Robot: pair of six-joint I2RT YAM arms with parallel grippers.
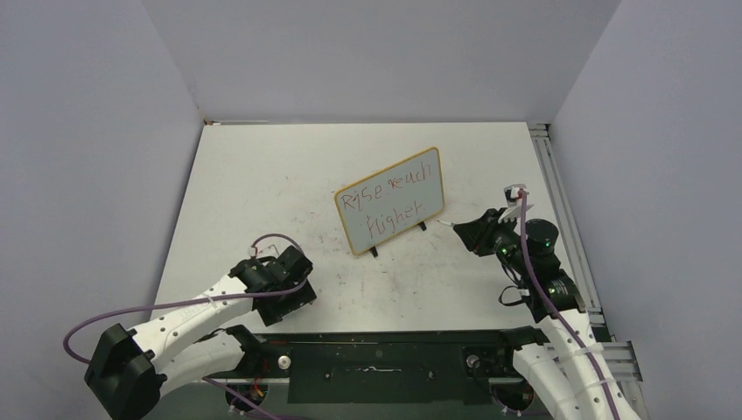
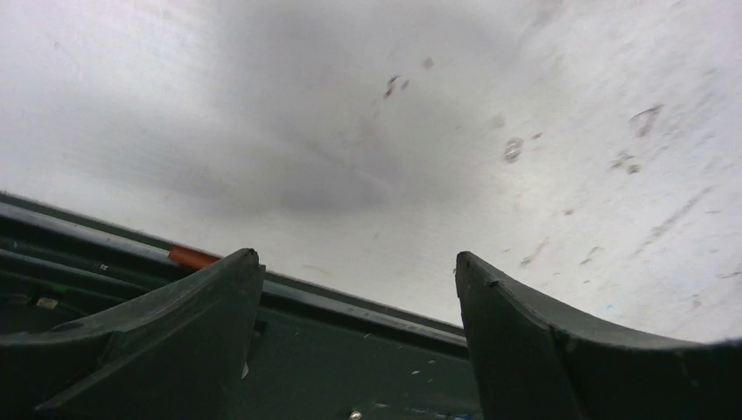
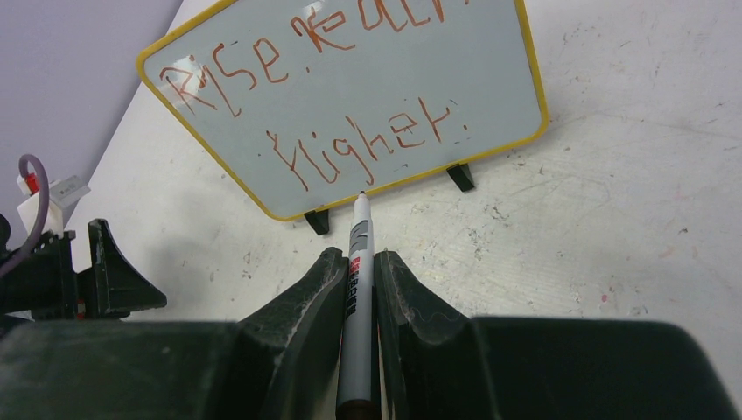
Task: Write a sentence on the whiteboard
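The whiteboard (image 1: 390, 199) with a yellow rim stands tilted on black feet near the table's middle. Its red handwriting (image 3: 372, 140) reads roughly "Rise. Reach higher." in two lines. A white marker (image 3: 357, 289) is held between the fingers of my right gripper, pointing out toward the board, with the gripper shut on it. In the right wrist view its dark tip appears just at the board's lower rim; from above, the marker lies right of the board, apart from it. My left gripper is at the table's front left, fingers spread, with nothing between them.
The white tabletop (image 1: 254, 184) is smudged but bare around the board. A dark green front panel (image 1: 376, 367) runs along the near edge, with a reddish-brown piece (image 2: 192, 258) by that edge. Grey walls enclose the sides and back.
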